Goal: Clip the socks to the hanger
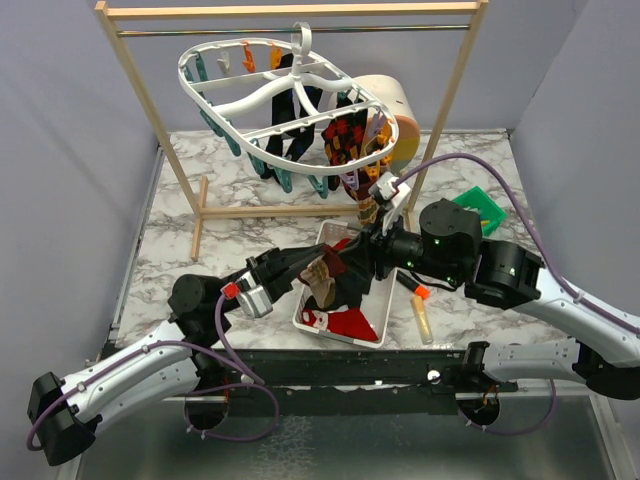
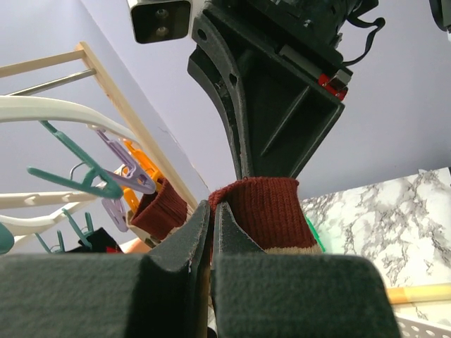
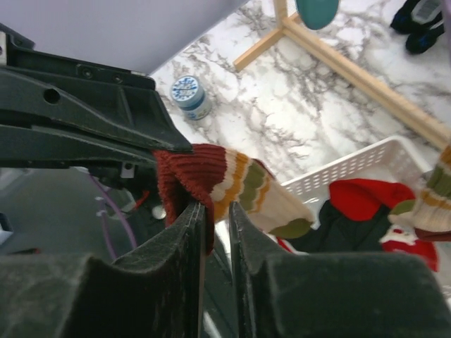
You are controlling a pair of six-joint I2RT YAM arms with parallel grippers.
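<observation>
A striped sock with a maroon cuff point(image 2: 264, 211) hangs from my left gripper point(image 1: 322, 250), which is shut on the edge of that cuff. My right gripper stands part open right at the cuff, its fingers a little apart; the near edge of the maroon cloth point(image 3: 190, 172) lies at its tips. The sock's striped body point(image 3: 257, 193) drapes above the basket. Overhead is the white hanger point(image 1: 262, 98). A matching sock point(image 2: 161, 213) hangs from its right side, by orange and purple clips point(image 2: 144, 165).
Red and black socks point(image 1: 352, 322) lie in the white basket point(image 1: 297, 318) below the grippers. Dark and patterned socks point(image 1: 345, 137) hang on the hanger. A green tray point(image 1: 480, 205), an orange-capped marker point(image 1: 413, 284) and a yellow stick point(image 1: 422, 318) lie at right.
</observation>
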